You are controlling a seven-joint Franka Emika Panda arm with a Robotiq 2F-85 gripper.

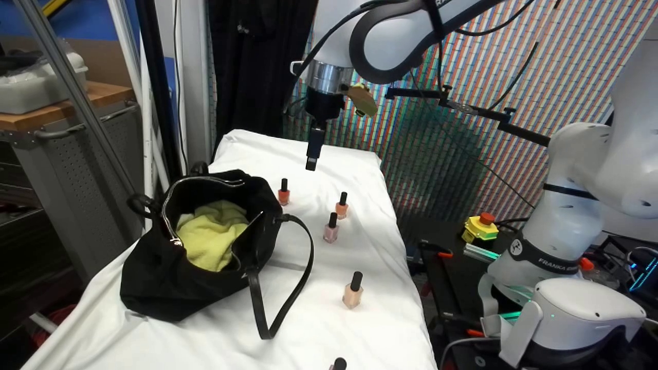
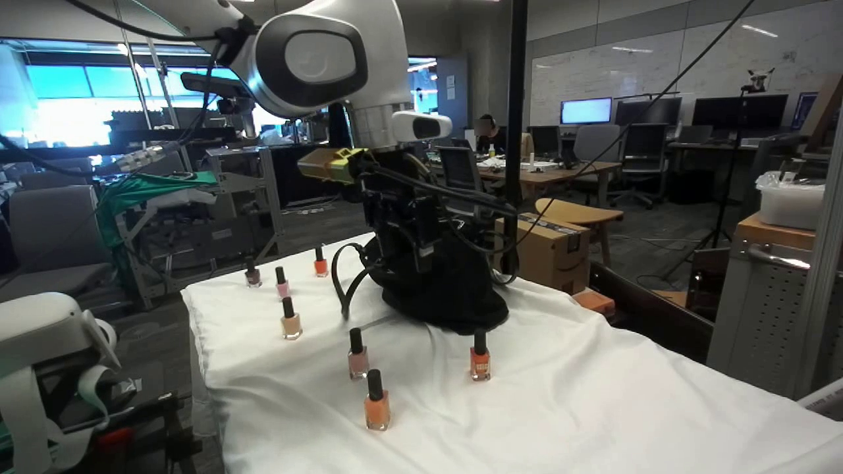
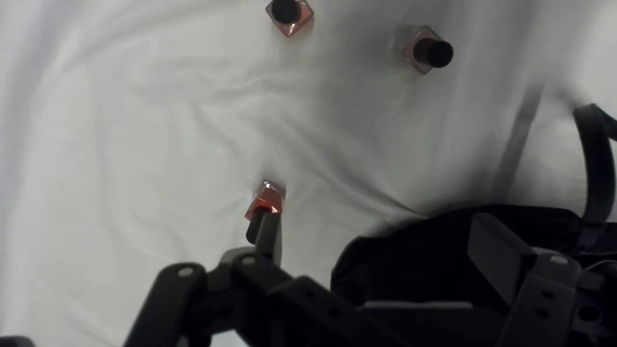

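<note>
My gripper (image 1: pixel 311 164) points down above the far part of the white-covered table. In the wrist view its fingers stand wide apart, open, with nothing held. The left finger (image 3: pixel 269 234) overlaps the black cap of a red nail polish bottle (image 3: pixel 269 196) in that view; contact cannot be judged. The same red bottle (image 1: pixel 284 196) stands upright beside a black bag (image 1: pixel 179 287), which is open at the top with a yellow-green cloth (image 1: pixel 213 237) inside. An orange bottle (image 1: pixel 342 206) and a mauve bottle (image 1: pixel 331 230) stand to the right.
A peach bottle (image 1: pixel 352 295) stands nearer the front. Farther bottles in the second exterior view include a pink one (image 2: pixel 282 284), a dark one (image 2: pixel 252 275) and an orange-red one (image 2: pixel 321 264). The bag's strap (image 1: pixel 308 265) loops over the cloth. Bare cloth (image 2: pixel 600 395) surrounds the bottles.
</note>
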